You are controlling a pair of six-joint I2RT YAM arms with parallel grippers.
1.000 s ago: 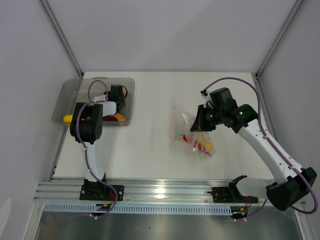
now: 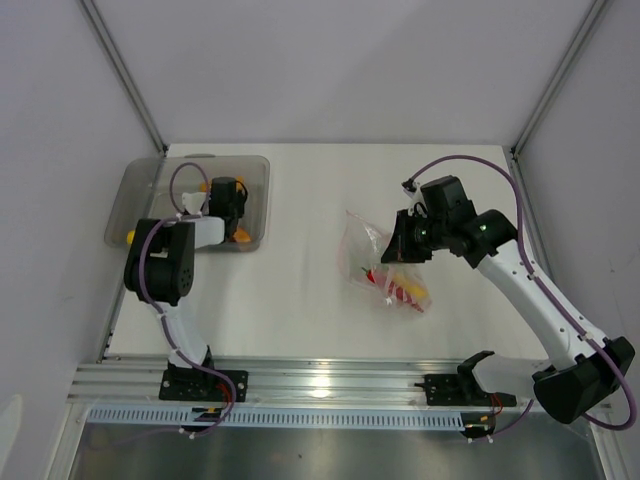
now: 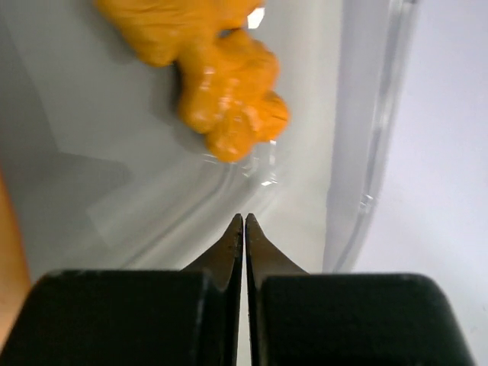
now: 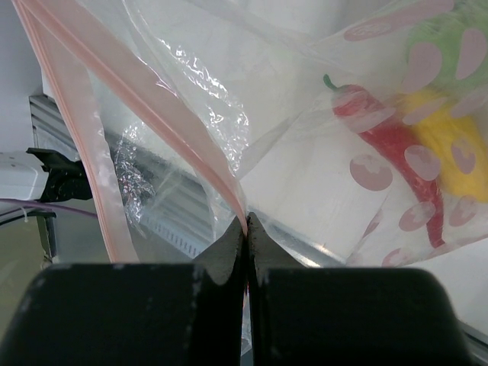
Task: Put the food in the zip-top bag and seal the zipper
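Observation:
My left gripper is shut with nothing visible between its fingers, low in the grey bin (image 2: 170, 180) at the left, beside a lumpy orange food piece (image 3: 229, 91). My right gripper is shut on the pink-edged rim of the clear bag (image 4: 152, 99), which lies right of centre on the table. Through the bag show a red chili (image 4: 389, 149), a yellow item (image 4: 450, 133) and a green item (image 4: 446, 42).
The white table (image 2: 280, 300) is clear between bin and bag. Pale walls surround the back and sides, with metal rails along the edges.
The left arm has swung slightly, its wrist shifting left and down in the top view while still in the bin. The right arm and bag look unchanged.

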